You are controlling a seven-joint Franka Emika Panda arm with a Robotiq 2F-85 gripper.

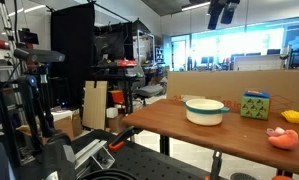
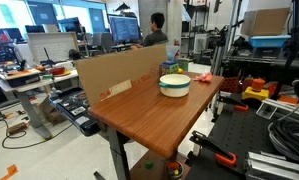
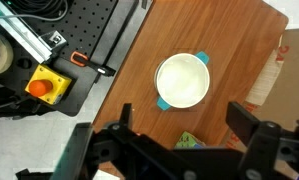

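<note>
High over the wooden table (image 1: 159, 122), my open gripper (image 1: 221, 22) hangs well clear of everything, with nothing between its fingers. Below it on the tabletop sits a white round bowl (image 1: 205, 111) with teal handles. From above, in the wrist view, the bowl (image 3: 182, 80) looks empty; the gripper's dark fingers (image 3: 119, 140) frame the lower part of that view. A blue and green block-like object (image 1: 255, 104) stands behind the bowl to the right. Toward the right front edge lies a pink object (image 1: 282, 138), and a yellow item (image 1: 292, 116) is farther back.
An upright brown board (image 1: 239, 84) closes off the table's back. A red emergency button on a yellow box (image 3: 48, 86) sits on the black base beside the table. Much of the tabletop is bare (image 2: 154, 116).
</note>
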